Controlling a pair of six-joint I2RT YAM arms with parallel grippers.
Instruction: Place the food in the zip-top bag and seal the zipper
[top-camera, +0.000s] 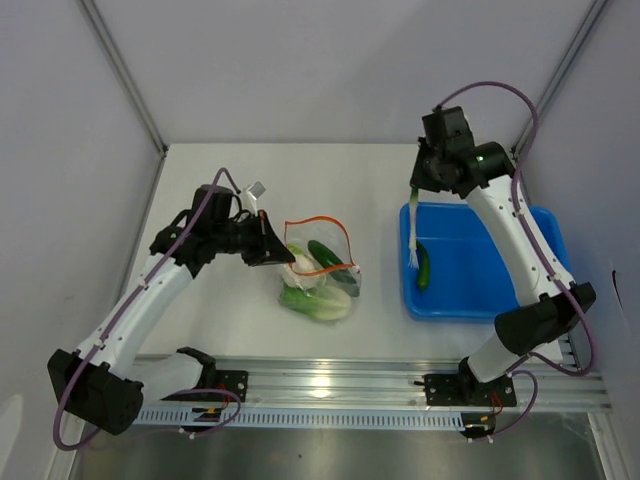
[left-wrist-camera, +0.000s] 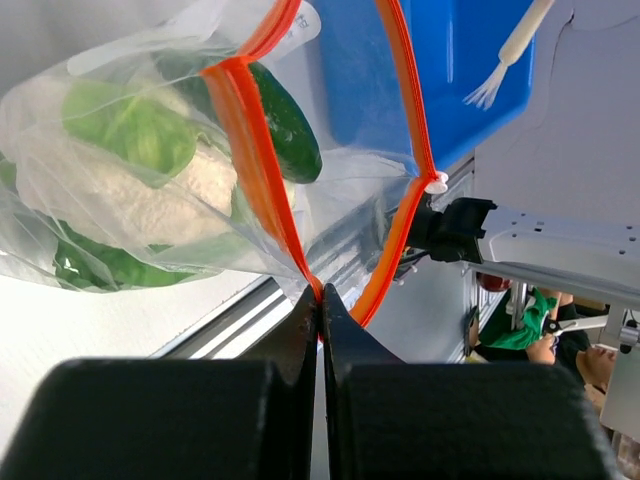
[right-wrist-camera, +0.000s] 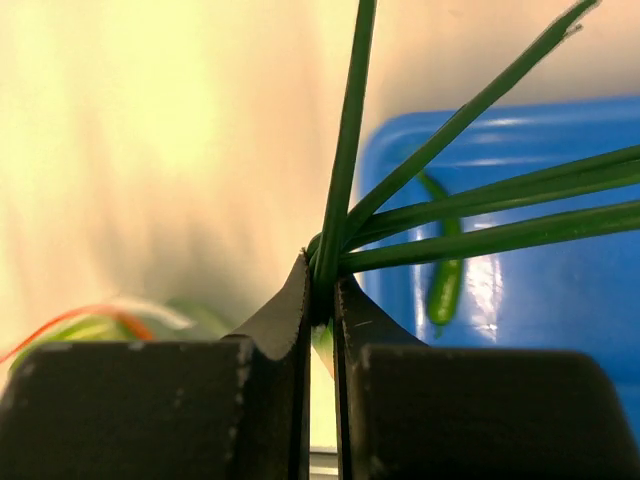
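Note:
A clear zip bag with orange rim (top-camera: 318, 220) stands open at table centre, holding cauliflower (left-wrist-camera: 100, 190), a cucumber (left-wrist-camera: 285, 125) and leafy greens (top-camera: 315, 305). My left gripper is shut at the bag's orange edge, pinching it. My right gripper is shut on a green onion (right-wrist-camera: 350, 140), raised over the left edge of the blue tray, white root end hanging down in the top view. A green pepper (right-wrist-camera: 445, 285) lies in the tray.
The blue tray (top-camera: 490, 300) occupies the table's right side. The table (top-camera: 220, 310) is bare behind and left of the bag.

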